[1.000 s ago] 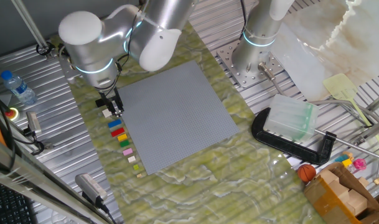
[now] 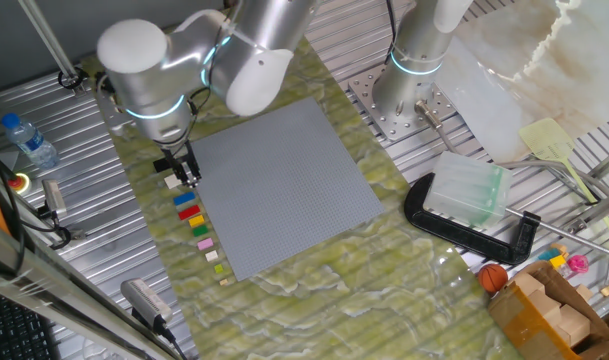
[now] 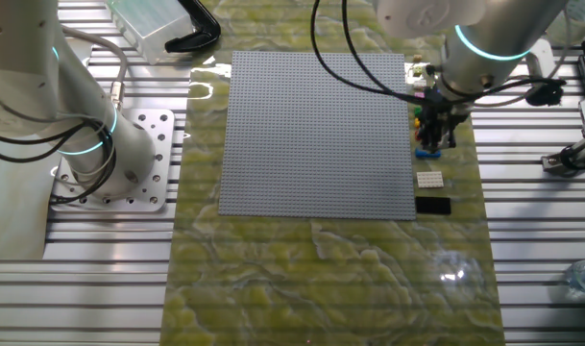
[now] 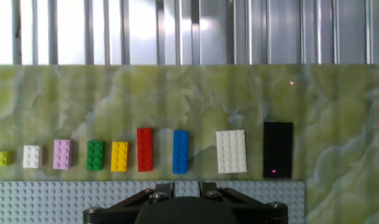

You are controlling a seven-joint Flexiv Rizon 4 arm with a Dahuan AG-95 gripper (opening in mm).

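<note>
My gripper is open above the edge of the grey baseplate [image 4: 65, 202], whose studs show in the gap between its fingers. In the wrist view a row of bricks lies on the green mat beside that edge: lime [image 4: 0, 158], small white [image 4: 32, 157], pink [image 4: 62, 154], green [image 4: 95, 155], yellow [image 4: 119, 156], red [image 4: 144, 150], blue [image 4: 180, 152], large white [image 4: 231, 152] and black [image 4: 278, 150]. The blue brick lies nearly straight ahead of the fingers, apart from them. In exterior view 2 the gripper [image 3: 444, 137] hides part of the row.
A black clamp [image 2: 469, 238] and a clear box [image 2: 468, 188] stand beyond the mat. Further right are a small ball [image 2: 492, 278] and a cardboard box [image 2: 544, 315]. A water bottle [image 2: 31, 140] stands at the left. The baseplate's top is bare.
The arm has shifted slightly right in exterior view 1 from its position of a second ago. The bricks and baseplate have not moved.
</note>
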